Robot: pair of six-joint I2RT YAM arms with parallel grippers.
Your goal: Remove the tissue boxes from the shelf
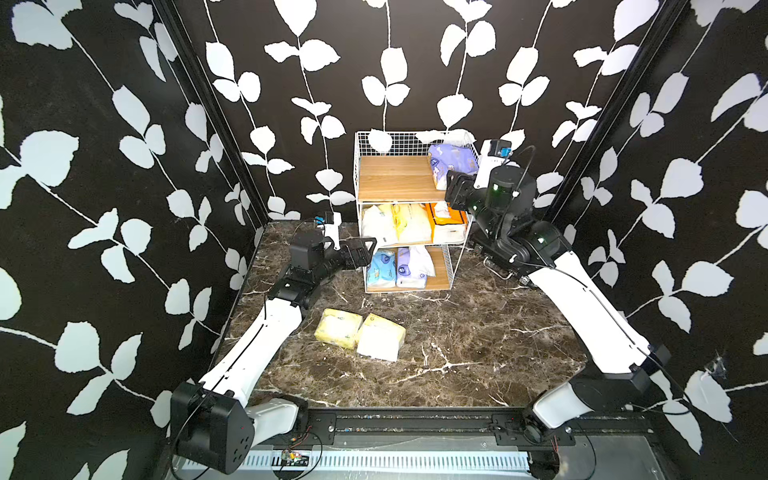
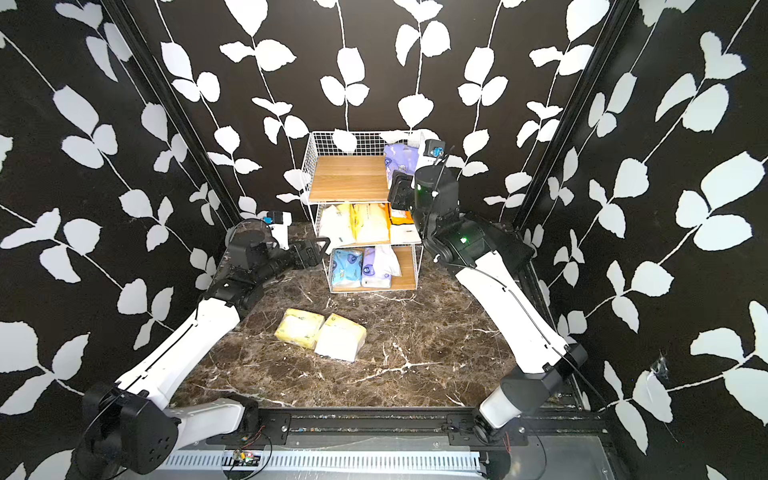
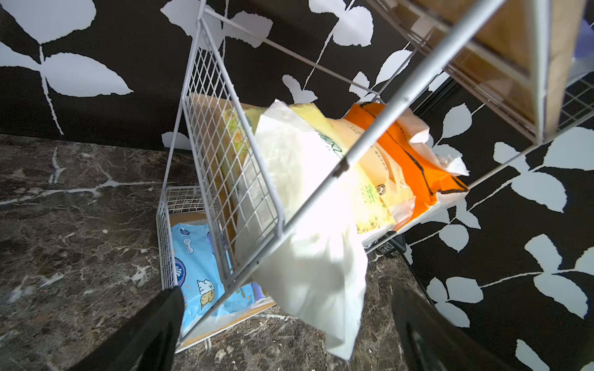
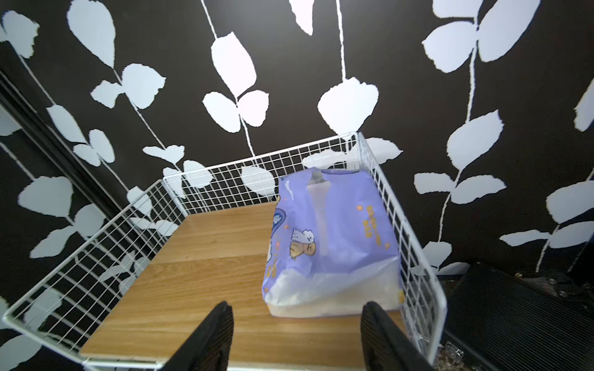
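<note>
On the top shelf's right end stands a purple tissue pack (image 4: 331,238), in front of my right gripper, which is open with nothing between its fingers. The middle shelf holds white-and-yellow packs (image 1: 392,224) and an orange pack (image 3: 405,151); a white tissue (image 3: 321,284) hangs over its front edge. Down on the lowest shelf are a blue pack (image 2: 347,267) and a purple-and-white pack (image 2: 379,265). My left gripper (image 1: 364,252) is open and empty, just left of the rack's front. Two yellowish packs (image 1: 338,328) (image 1: 381,337) lie on the table.
The white wire rack (image 4: 402,228) has mesh sides and front rails close to both grippers. Bare wood (image 1: 393,177) covers the top shelf's left part. The marble table (image 1: 480,352) is clear at the front right.
</note>
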